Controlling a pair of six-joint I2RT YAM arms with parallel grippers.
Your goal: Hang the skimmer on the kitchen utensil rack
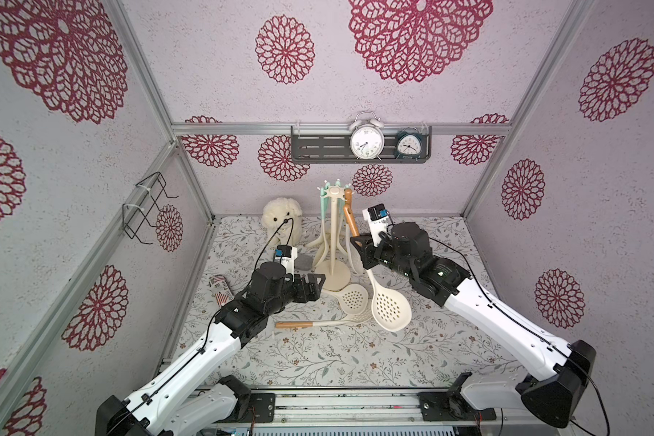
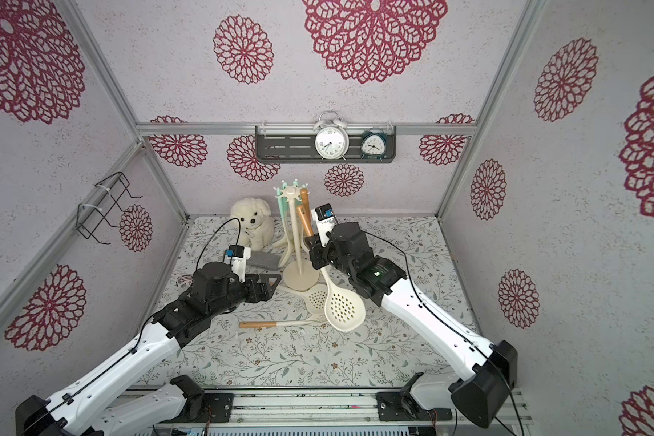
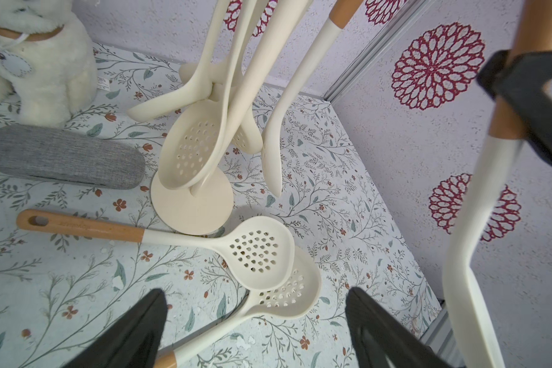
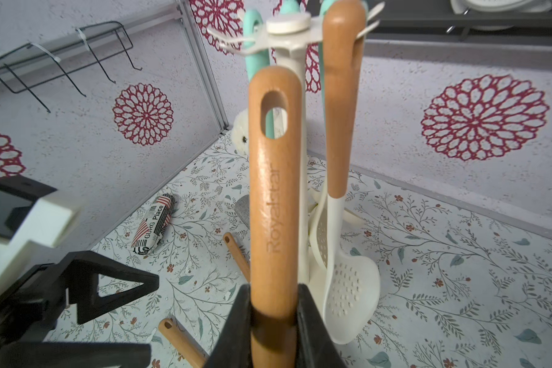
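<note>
A skimmer (image 1: 391, 309) with a perforated cream head hangs head-down from my right gripper (image 1: 361, 250), which is shut on its wooden handle (image 4: 274, 202). The handle's holed top stands in front of the cream utensil rack (image 1: 333, 232); in the right wrist view its hole appears below the rack's hooks (image 4: 260, 41), and I cannot tell how far apart they are. Several utensils hang on the rack, one with a wooden handle (image 4: 342, 92) just right of the held one. My left gripper (image 1: 319, 285) is open and empty, left of the rack's base (image 1: 332, 279).
Two more skimmers lie overlapping on the table, the upper head (image 3: 257, 252) partly covering the lower head (image 3: 291, 288). A grey case (image 3: 64, 156) and a white plush dog (image 1: 281, 218) sit behind left. Free table lies to the right.
</note>
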